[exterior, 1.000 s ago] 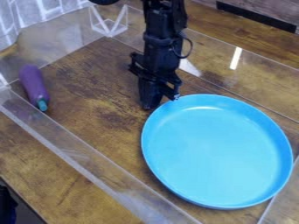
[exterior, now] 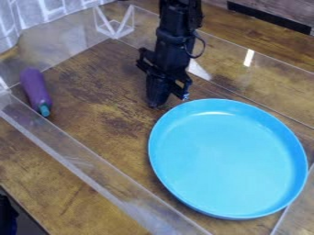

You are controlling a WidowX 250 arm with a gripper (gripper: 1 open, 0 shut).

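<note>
My black gripper [exterior: 164,90] hangs from the top centre, its tips low over the wooden surface just behind the rim of a large blue plate [exterior: 227,161]. It looks shut, with nothing visible between its fingers, though the tips are dark and hard to make out. A purple marker-like object [exterior: 36,90] with a teal end lies at the left, apart from the gripper.
Clear plastic walls [exterior: 86,170] edge the wooden work area [exterior: 92,110] along the front left and the back. Bare wood lies between the purple object and the plate, and to the right behind the plate.
The gripper has shifted very slightly up and to the right. The plate and the purple object appear unmoved.
</note>
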